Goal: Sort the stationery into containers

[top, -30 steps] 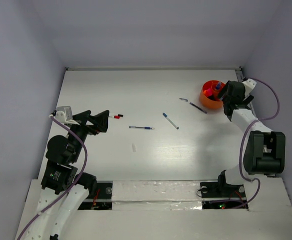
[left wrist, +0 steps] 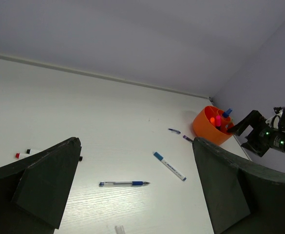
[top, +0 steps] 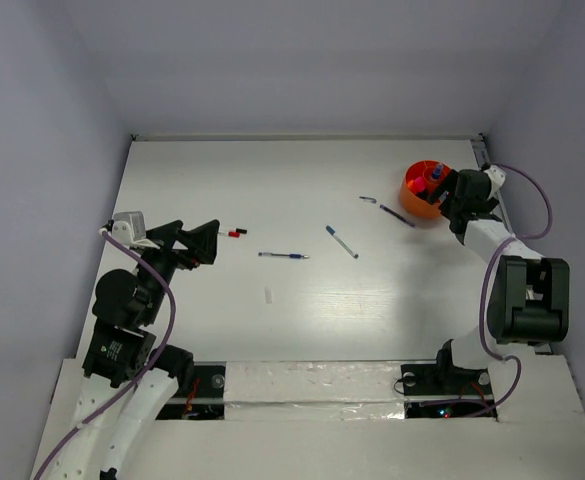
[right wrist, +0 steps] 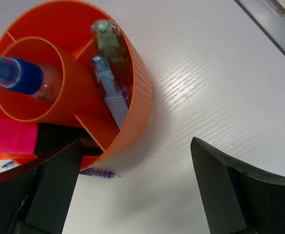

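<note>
An orange divided container (top: 413, 208) at the back right holds markers and pens, including a pink-and-black marker (right wrist: 13, 136). My right gripper is open at its rim, one finger over the near edge, the other above bare table. My left gripper is open at the left, above the table, nothing between its fingers. Loose on the table lie a blue-capped marker (top: 342, 241), a clear pen with blue grip (top: 283, 255), a dark purple pen (top: 397, 216), a small blue item (top: 367, 199) and red- and black-capped markers (top: 234, 233).
The front and back of the white table (top: 232, 180) are mostly clear. A small pale strip (top: 268, 295) lies near the front middle. Walls border the back and both sides, close behind the container on the right.
My right gripper has shifted slightly toward the front and left, over the container's edge. The left arm and the loose items have not moved.
</note>
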